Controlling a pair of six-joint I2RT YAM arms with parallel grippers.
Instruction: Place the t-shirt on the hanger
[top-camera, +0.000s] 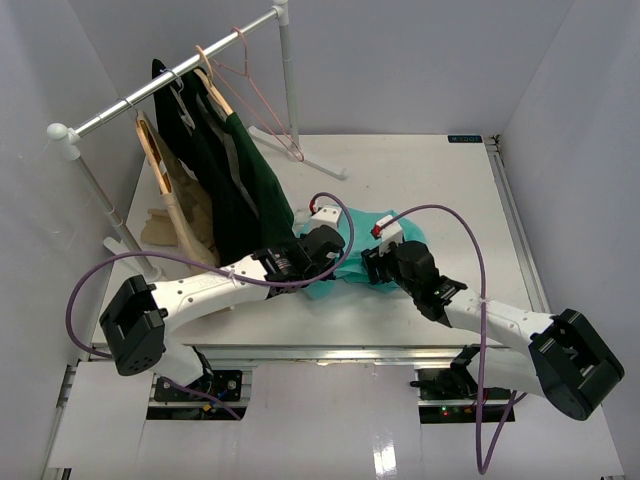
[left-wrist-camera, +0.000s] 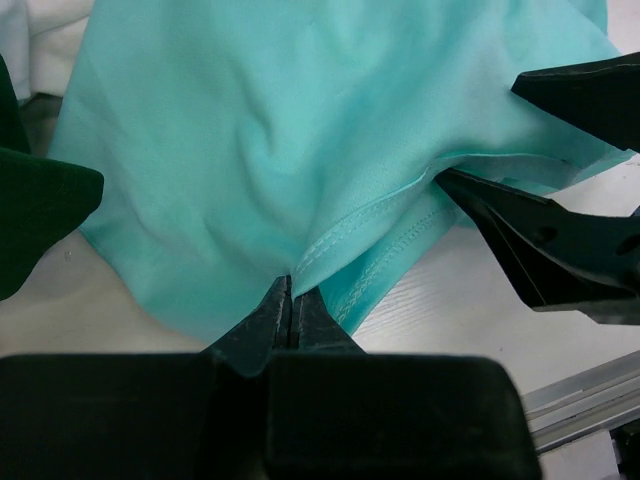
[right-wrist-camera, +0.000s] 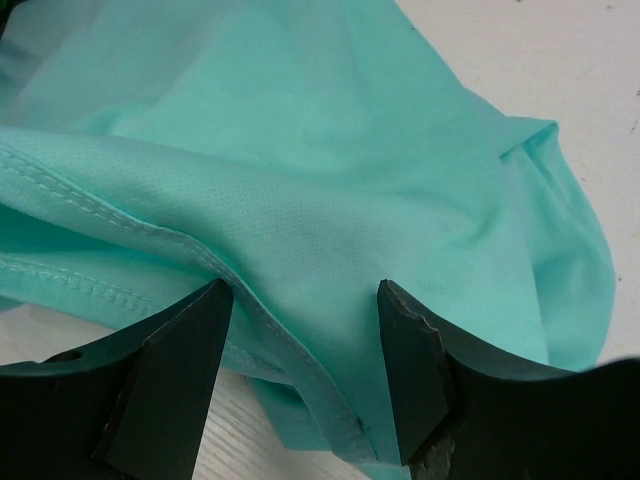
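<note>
The teal t-shirt (top-camera: 400, 230) lies crumpled on the white board. In the left wrist view my left gripper is shut with a stitched edge of the shirt (left-wrist-camera: 340, 230) at its fingertips. My right gripper is open over the shirt, its fingers either side of a folded, stitched hem (right-wrist-camera: 150, 220). In the left wrist view the right gripper's black fingers reach onto the shirt from the right.
A white rail (top-camera: 245, 27) stands at the left with dark green (top-camera: 255, 180) and tan garments on hangers, plus an empty pink hanger (top-camera: 265, 105). The board is clear at the back right.
</note>
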